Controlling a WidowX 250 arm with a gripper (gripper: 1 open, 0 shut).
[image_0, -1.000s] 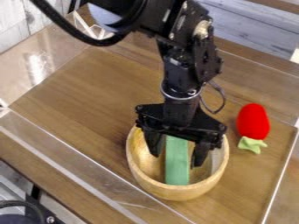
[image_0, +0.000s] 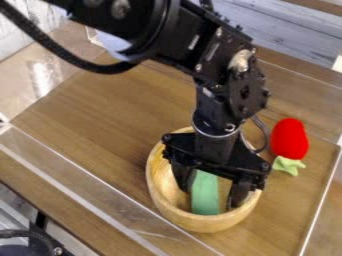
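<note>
A yellow wooden bowl (image_0: 181, 217) sits on the wooden table, holding a green oblong object (image_0: 206, 196). My black gripper (image_0: 209, 188) is down inside the bowl over the green object, one finger on each side of it. Whether the fingers touch it is hard to tell. To the right of the bowl lie a red object (image_0: 290, 137) and a pale green, leafy-shaped piece (image_0: 289, 166).
The wooden table (image_0: 107, 115) is clear at the left and back left. Clear plastic edge strips run along the front left and right sides. A white slatted wall stands behind.
The gripper has shifted slightly down, and its fingers appear a little wider apart around the green object. The bowl, red object and leafy piece look unmoved.
</note>
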